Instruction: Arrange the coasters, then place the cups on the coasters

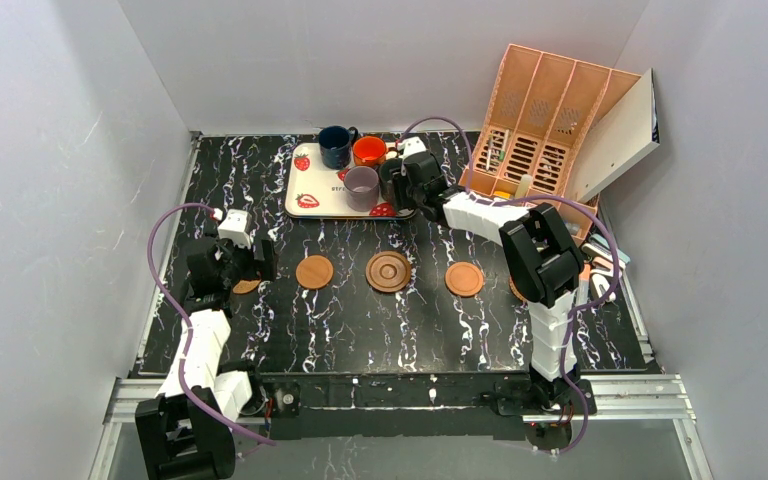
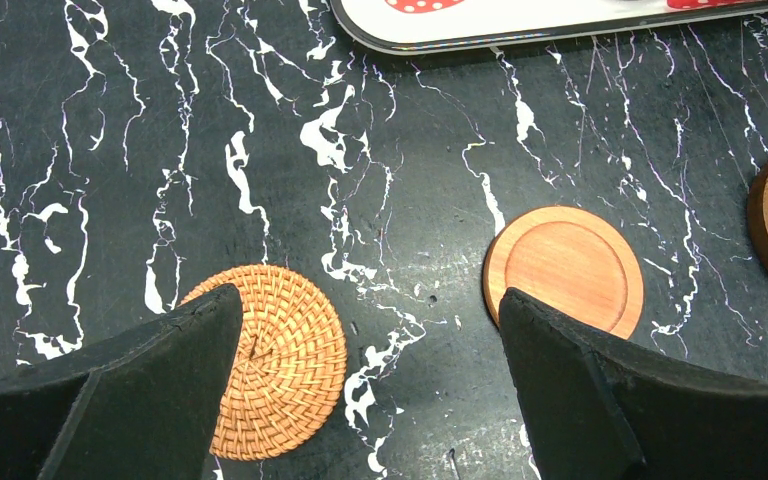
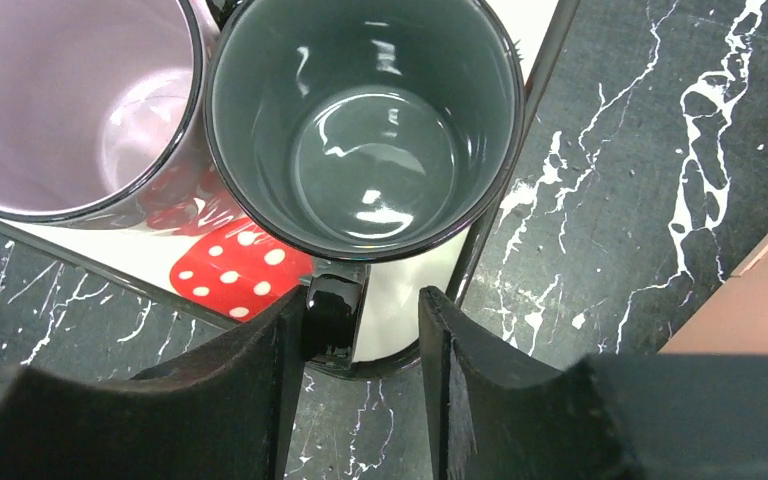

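Observation:
On the tray's right front corner stands a dark green-grey cup (image 3: 370, 130), its black handle (image 3: 334, 312) pointing toward my right gripper. The right fingers stand part open around that handle; the left-hand one in this view is right against or very near it, while a gap shows on the other side. From above, the right arm partly covers this cup. My left gripper is open and empty above the left side of the counter. Below it lie a woven coaster (image 2: 285, 365) and a wooden coaster (image 2: 568, 262).
The strawberry tray (image 1: 307, 208) also bears a mauve cup (image 1: 361, 187) touching or nearly touching the green-grey one, a blue cup (image 1: 335, 147) and an orange cup (image 1: 369, 151). More coasters line the front, including a thick one (image 1: 388, 271). An orange rack (image 1: 550, 110) stands back right.

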